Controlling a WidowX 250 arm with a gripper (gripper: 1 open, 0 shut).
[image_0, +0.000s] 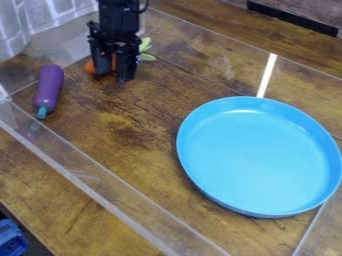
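The black gripper (112, 60) reaches down at the top left of the camera view, over an orange object (96, 67) that has green leaves (146, 48) beside it, like a carrot. The gripper largely hides the orange object, and whether its fingers are closed on it is unclear. A purple toy eggplant (48, 90) lies to the left of the gripper.
A large blue plate (258, 155) takes up the right side of the wooden table. Clear plastic walls run along the left edge. The middle and lower part of the table is bare. A blue object (10, 240) sits at the bottom left corner.
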